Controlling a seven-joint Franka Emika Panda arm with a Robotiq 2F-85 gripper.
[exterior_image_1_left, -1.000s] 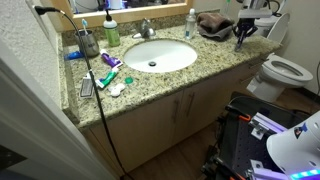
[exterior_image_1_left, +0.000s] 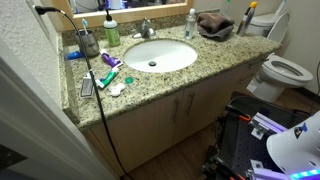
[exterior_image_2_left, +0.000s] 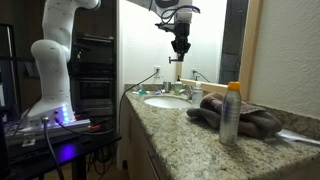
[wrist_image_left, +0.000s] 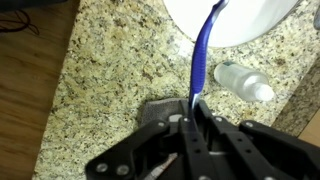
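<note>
In the wrist view a long, thin blue item (wrist_image_left: 199, 65) rises from between the fingertips of my gripper, which is shut on it. Its far end reaches over the white sink (wrist_image_left: 235, 15). What exactly it is cannot be told. High over the counter, in front of the mirror, my gripper (exterior_image_2_left: 181, 45) points down in the second exterior view; the held item is hard to make out there. Below it lies a dark folded towel (exterior_image_2_left: 240, 118) on the granite counter (exterior_image_2_left: 190, 140).
A clear bottle (wrist_image_left: 243, 82) stands near the sink's edge. An orange-capped bottle (exterior_image_2_left: 231, 112) stands before the towel. Near the left wall are a cup (exterior_image_1_left: 88, 43), a green soap bottle (exterior_image_1_left: 112, 33) and several small items. The front counter, left of the sink, holds two toothpaste tubes, a contact lens case and a small pack.
My gripper was low at the counter's far right end a second ago. It rose above the towel and has now left the first exterior view.
</note>
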